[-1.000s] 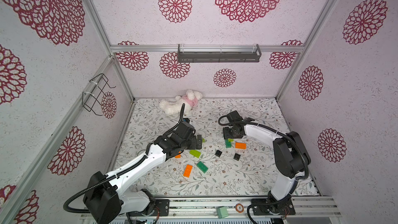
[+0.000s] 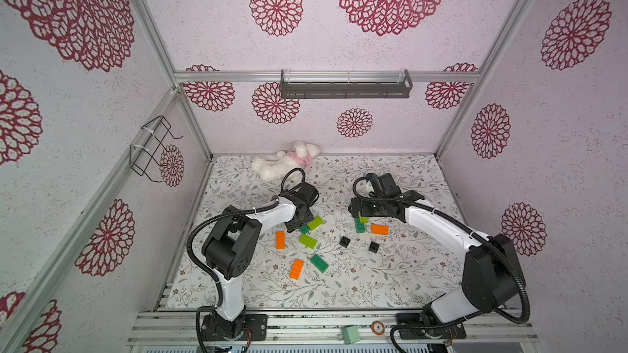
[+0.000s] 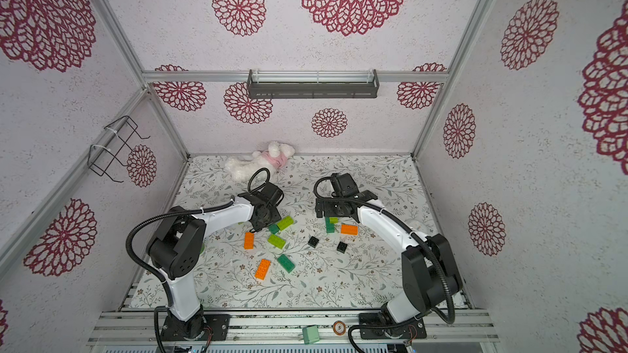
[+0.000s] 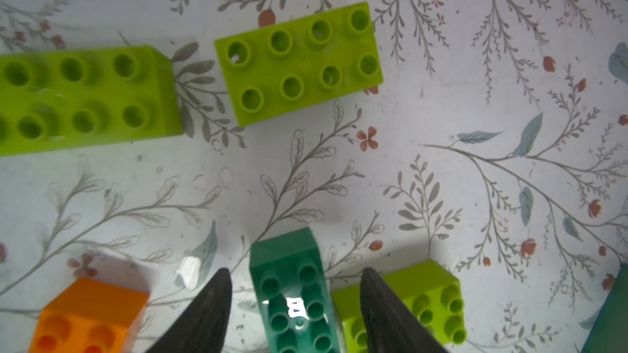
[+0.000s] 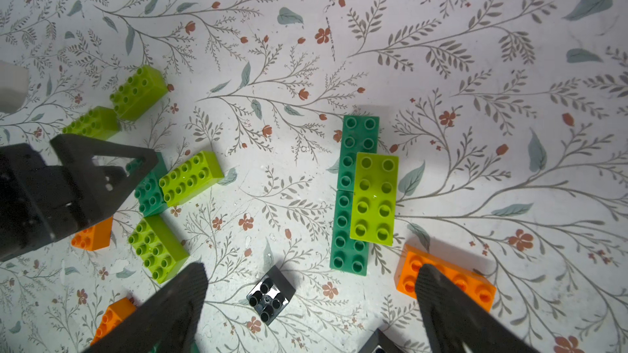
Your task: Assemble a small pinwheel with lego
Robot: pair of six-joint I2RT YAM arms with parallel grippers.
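My left gripper points down with its fingers apart, either side of a dark green brick (image 4: 293,255); whether they touch it is unclear. A lime brick (image 4: 405,294) lies right beside that brick, and two more lime bricks (image 4: 297,58) lie nearby. My right gripper is open above a pair of dark green bricks (image 5: 350,255) in line, with a lime brick (image 5: 373,199) on top, overlapping both.
Loose orange bricks (image 2: 295,268), small black bricks (image 2: 344,242) and another green brick (image 2: 319,262) lie across the front and middle. A white plush toy (image 2: 274,166) lies at the back. The right front is clear.
My left arm has reached down and toward the back over the green and lime bricks, its gripper now pointing down. My right arm has risen from the stacked bricks.
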